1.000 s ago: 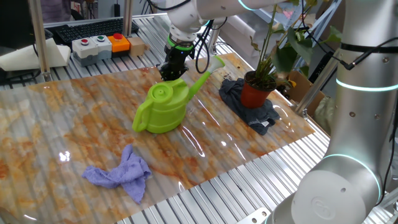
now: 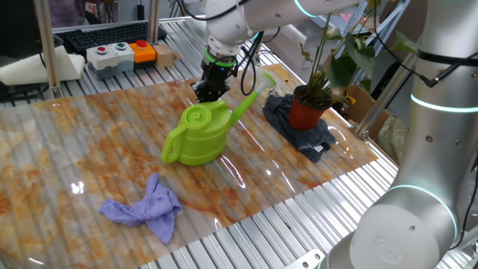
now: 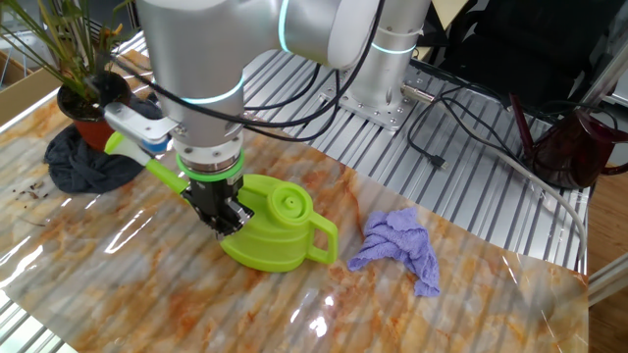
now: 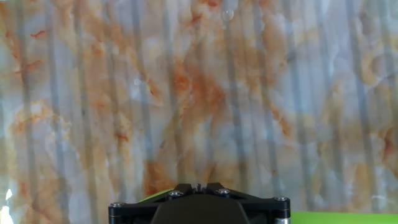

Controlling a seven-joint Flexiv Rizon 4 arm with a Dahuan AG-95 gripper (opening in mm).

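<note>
The lime-green watering can [image 2: 200, 138] is upright on or just over the marbled table sheet, its spout towards the potted plant in exterior view 1; whether its base touches is hard to tell. My gripper [image 3: 232, 227] is at the can's upper body, close to the spout's root, and appears shut on it. The exact grip is hidden. In the wrist view the dark fingertips of the gripper come together at the bottom edge, with green plastic of the can [image 4: 342, 218] beside and behind them. A potted plant [image 2: 305, 112] stands on a dark grey cloth [image 2: 317, 140].
A crumpled purple cloth [image 3: 397, 245] lies on the sheet near the can's handle side. Button boxes [image 2: 110, 60] line the back edge in exterior view 1. A dark red jug [image 3: 574, 147] stands off the sheet. The sheet's left part is bare in exterior view 1.
Gripper and watering can have shifted together slightly right and down in exterior view 1. The spout end has moved the same way. Plant and cloths have stayed put.
</note>
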